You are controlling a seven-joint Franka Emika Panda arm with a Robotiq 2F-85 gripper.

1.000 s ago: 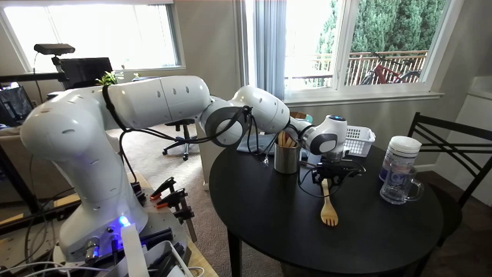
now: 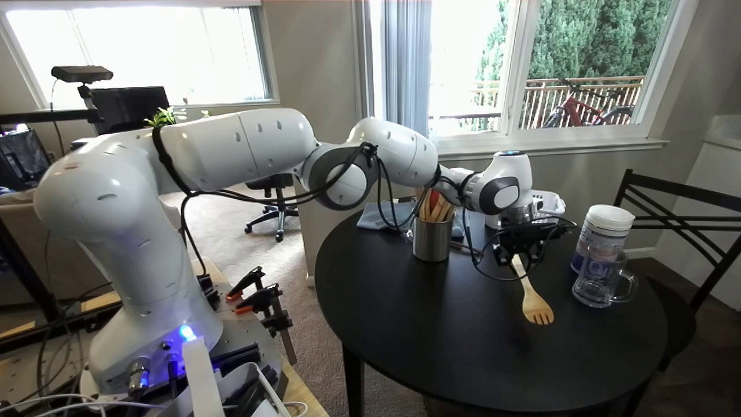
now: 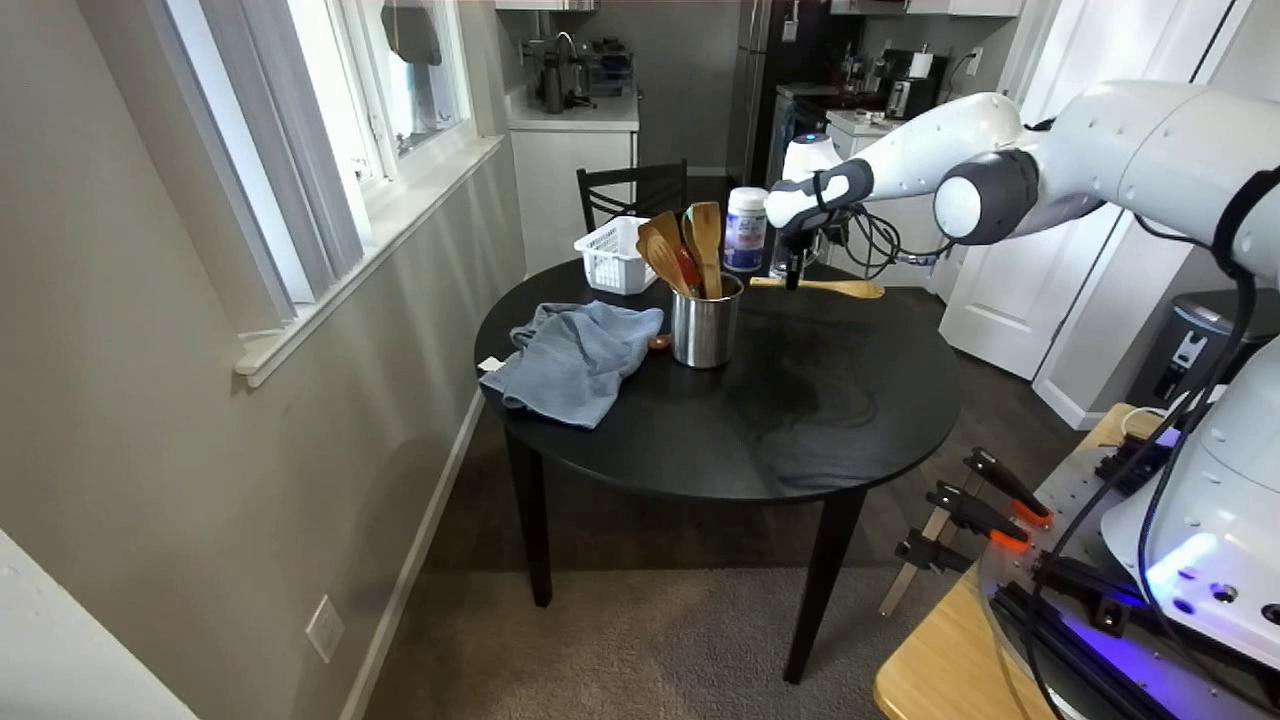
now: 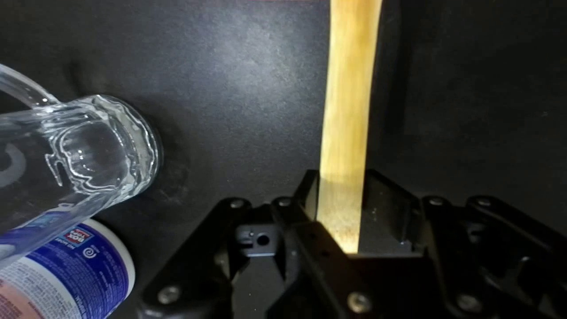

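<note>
A pale wooden fork-ended utensil [image 2: 533, 300] points toward the near side of the round black table [image 2: 444, 333], its handle end in my gripper [image 2: 516, 256]. In the wrist view the handle [image 4: 348, 106] runs between the two black fingers, and my gripper is shut on it. From the other side, the wooden fork [image 3: 840, 288] appears nearly level and raised over the tabletop [image 3: 828, 408]. The glass mug [image 2: 595, 281] stands to the right of the gripper, apart from it.
A white-lidded canister [image 2: 609, 221] stands behind the mug. The steel holder [image 3: 704, 330] with several wooden utensils, a white basket [image 3: 617, 254] and a blue-grey cloth [image 3: 573, 358] occupy the window side. Free room lies across the table's front.
My gripper has moved up and to the right in exterior view 1, carrying the wooden fork toward the mug and canister. The other tabletop things have stayed put.
</note>
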